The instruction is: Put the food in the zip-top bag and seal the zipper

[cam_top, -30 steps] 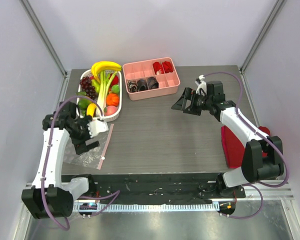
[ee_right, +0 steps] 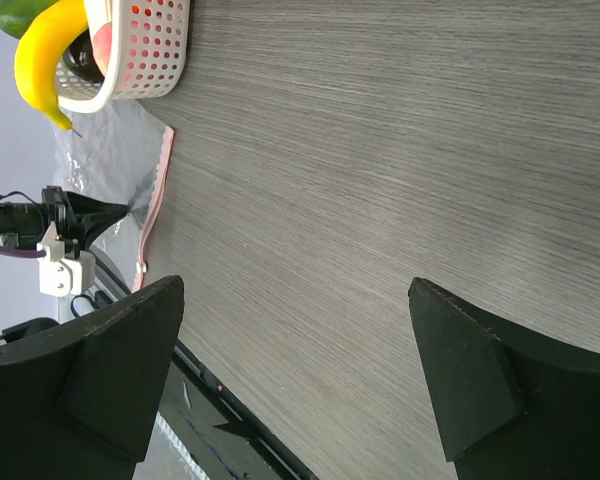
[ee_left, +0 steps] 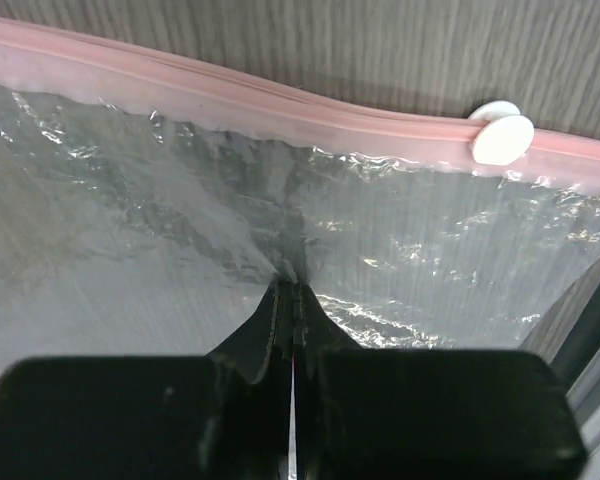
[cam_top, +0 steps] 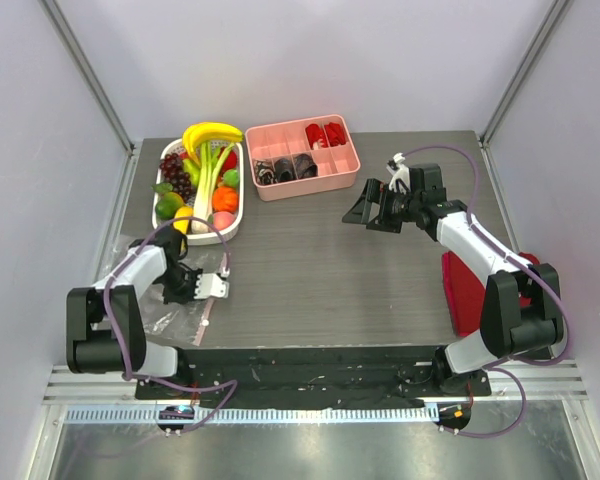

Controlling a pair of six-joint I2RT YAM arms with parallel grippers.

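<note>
The clear zip bag (cam_top: 168, 320) lies flat at the left of the table, its pink zipper strip (ee_left: 230, 92) and white slider (ee_left: 502, 140) showing in the left wrist view. My left gripper is down on the bag's film with its fingertips together; whether film is pinched between them I cannot tell. A white basket (ee_right: 146, 60) of food stands behind the bag, with bananas (cam_top: 212, 135), celery (cam_top: 205, 195) and other fruit. My right gripper (cam_top: 365, 205) hangs open over the table's right half, nothing between its fingers.
A pink divided bin (cam_top: 280, 130) with dark and red items stands at the back centre. A red cloth (cam_top: 462, 295) lies at the right edge under the right arm. The middle of the table is bare.
My left gripper has come down onto the bag and closed its fingers together. The right arm is nearly still.
</note>
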